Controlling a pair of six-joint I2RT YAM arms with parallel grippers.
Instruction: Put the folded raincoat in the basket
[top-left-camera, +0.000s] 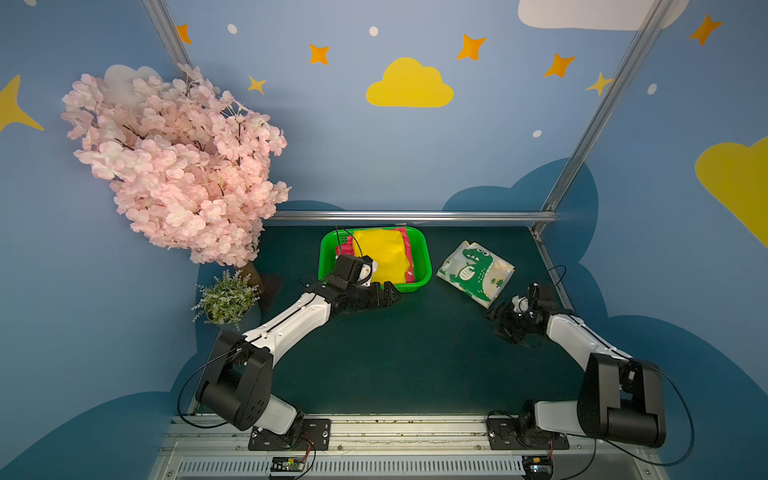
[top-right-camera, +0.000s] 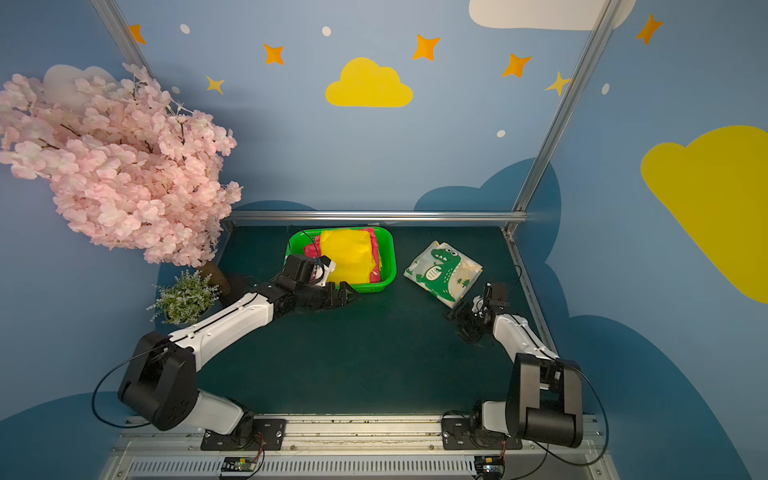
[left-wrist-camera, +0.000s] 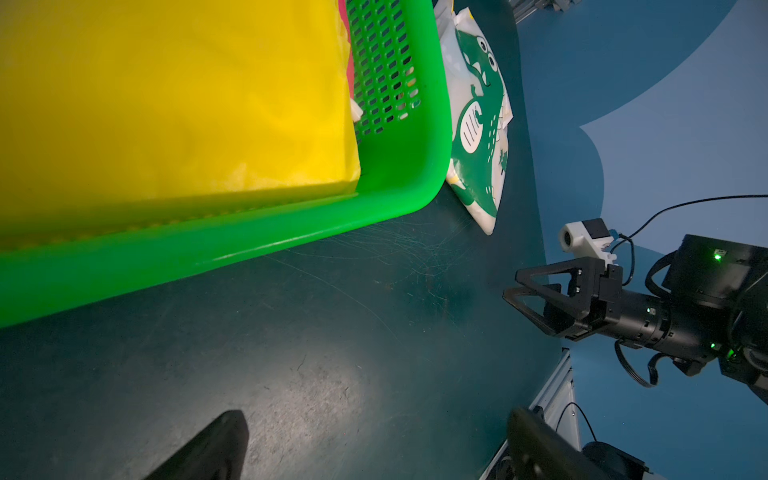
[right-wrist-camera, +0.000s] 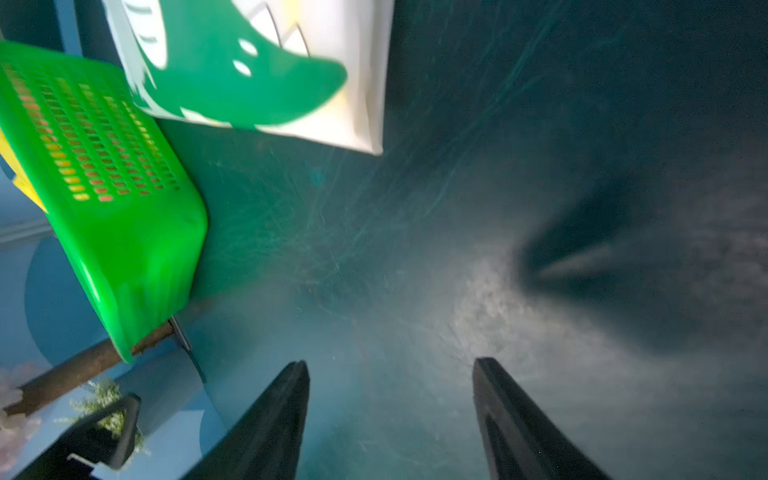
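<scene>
The folded raincoat (top-left-camera: 477, 273), whitish with a green dinosaur, lies flat on the dark table to the right of the green basket (top-left-camera: 427, 268), turned at an angle. Just off its near right corner, my right gripper is open, only bare table between its fingers. In the right wrist view the raincoat (right-wrist-camera: 264, 72) is cut off by the top edge. My left gripper hangs at the basket's near side, its fingers wide apart and empty.
A yellow folded item with pink edges (top-left-camera: 380, 254) fills much of the basket. Blossoms (top-left-camera: 184, 168) and a small potted plant (top-left-camera: 226, 298) stand on the left. Open table lies in the middle and front.
</scene>
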